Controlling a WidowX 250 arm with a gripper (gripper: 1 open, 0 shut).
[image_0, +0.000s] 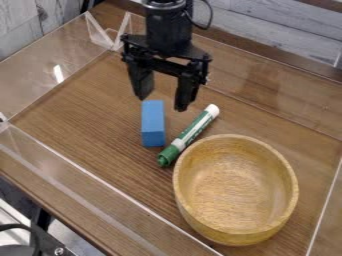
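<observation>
The black gripper hangs above the middle of the wooden surface, open, its two fingers apart over the upper part of a blue block. A green marker with a white end lies diagonally to the right of the block. A yellow bowl sits at the lower right, beside the marker.
The wooden tray floor is clear on the left and at the upper right, bounded by pale edges. A black cable shows at the lower left.
</observation>
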